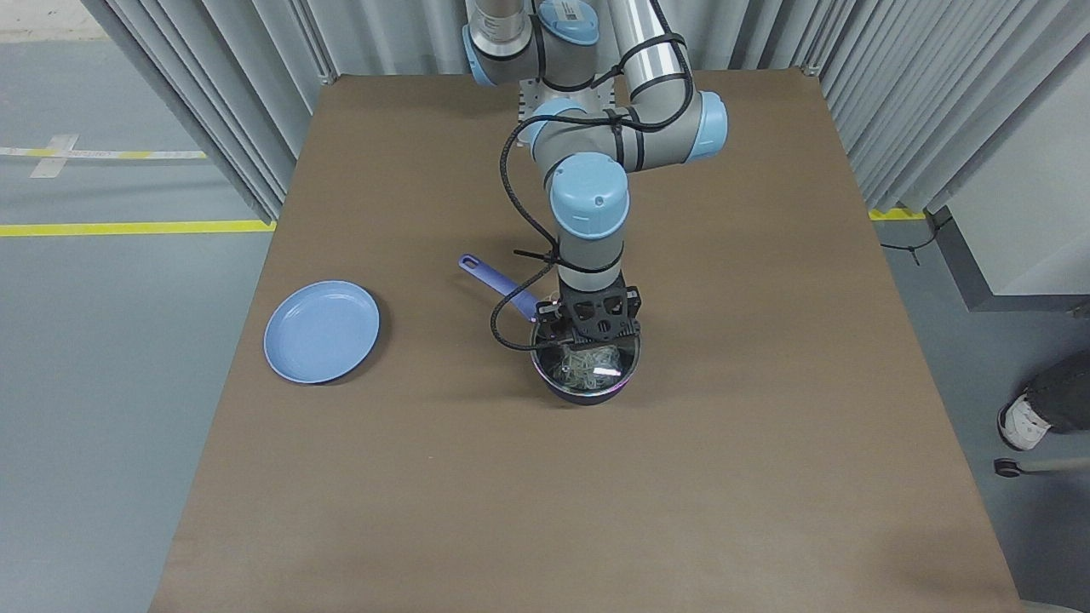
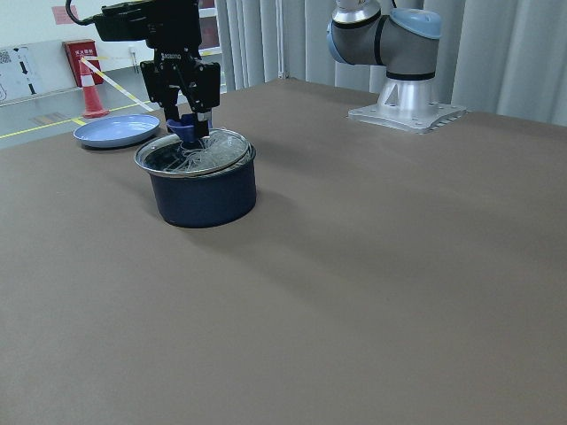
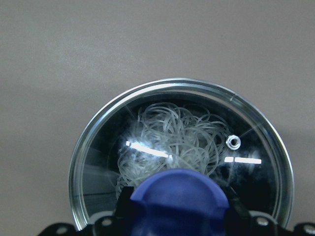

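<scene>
A dark blue pot [image 2: 204, 199] with a long blue handle [image 1: 496, 284] stands on the table, with a glass lid [image 3: 256, 172] on it and pale noodle-like strands [image 3: 172, 137] showing through. My black gripper [image 2: 186, 124] is over the lid's centre, shut on its blue knob [image 3: 179, 201], which fills the space between the fingers in the wrist view. In the front view the fingers are hidden under the wrist housing.
A blue plate [image 1: 321, 332] lies to the pot's left in the front view. The robot's base [image 2: 407, 111] is at the table's back. The rest of the table [image 1: 766, 460] is clear.
</scene>
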